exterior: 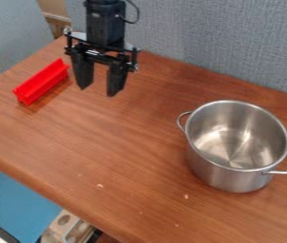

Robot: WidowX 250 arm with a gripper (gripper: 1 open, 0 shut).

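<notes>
My gripper (101,78) hangs from the top of the view above the back left of the wooden table, its two black fingers pointing down and spread apart, with nothing visible between them. A red, elongated object (41,83) lies on the table to the left of it, apart from the fingers. A steel pot (229,169) with two side handles stands at the right, empty inside as far as shows.
The wooden table (108,161) is clear in the middle and front. A grey padded wall (216,47) runs along the back. A blue surface (13,195) shows beyond the table's front left edge.
</notes>
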